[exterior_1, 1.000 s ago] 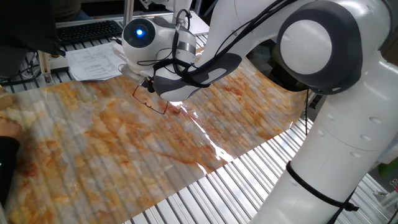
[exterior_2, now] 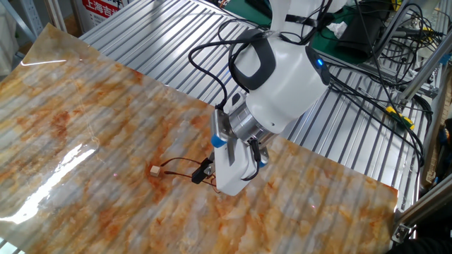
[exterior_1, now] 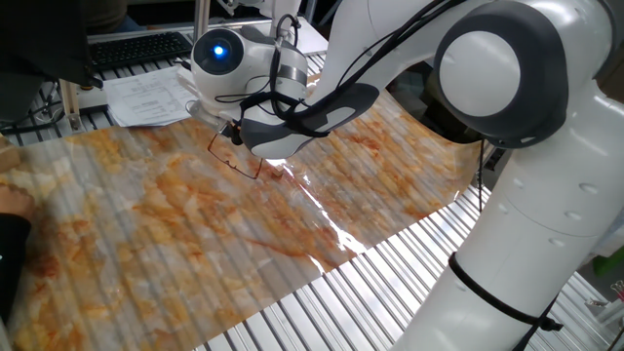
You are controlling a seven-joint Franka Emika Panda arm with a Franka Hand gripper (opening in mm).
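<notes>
My gripper [exterior_2: 205,173] hangs over the marbled sheet, its white hand tilted. A small black part sticks out at its lower end. From that black part, the thin reddish-brown curved arms of a pair of glasses reach left toward a small pale block [exterior_2: 155,171] in exterior view 2. Whether the arms of the glasses touch the block, and whether the block lies on the sheet, I cannot tell. In exterior view 1 the glasses [exterior_1: 234,167] form a loop below my gripper [exterior_1: 236,138]. The hand hides where the fingers meet, so their opening does not show.
The glossy orange-and-white sheet [exterior_1: 146,244] is mostly bare, over a ribbed metal table [exterior_1: 380,283]. Papers [exterior_1: 146,97] and a keyboard [exterior_1: 141,47] lie at the back. A person's hand [exterior_1: 17,202] rests at the left edge. Cables [exterior_2: 413,116] crowd the right in exterior view 2.
</notes>
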